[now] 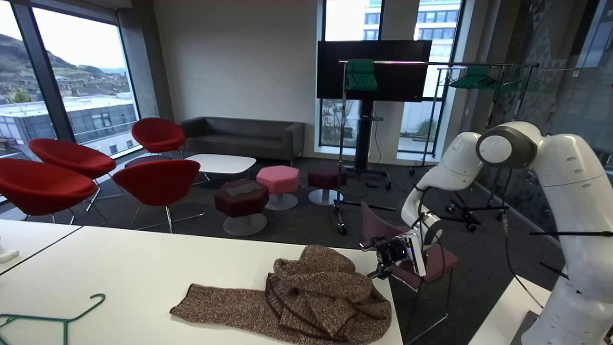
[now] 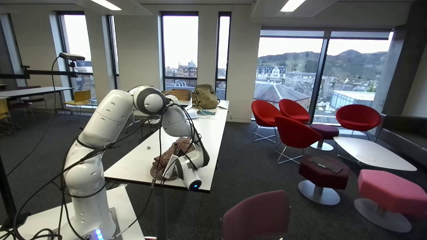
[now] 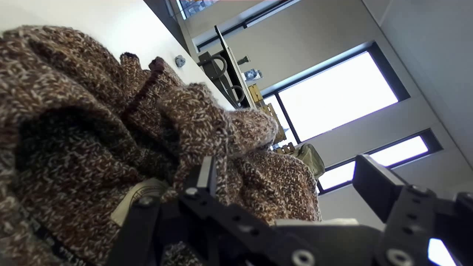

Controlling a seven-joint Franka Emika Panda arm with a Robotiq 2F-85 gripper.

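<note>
A brown speckled knit garment (image 1: pixel 330 293) lies crumpled on the white table, one sleeve stretched out to the left in exterior view 1. My gripper (image 1: pixel 368 260) is at the table's right edge, close beside the heap, its fingers apart. In the wrist view the garment (image 3: pixel 275 186) fills the left and middle, with a pale label (image 3: pixel 142 195) showing inside its folds. The open gripper has one finger against or just in front of the knit and the other over the background; no cloth is visibly pinched. The arm hides part of the garment (image 2: pixel 162 162) in exterior view 2.
A green hanger (image 1: pixel 63 319) lies on the table at front left. Past the table's right edge stands a maroon chair (image 1: pixel 439 261), just behind and below the gripper. A small grey lump (image 3: pixel 180 60) rests on the table, whose left part is largely clear.
</note>
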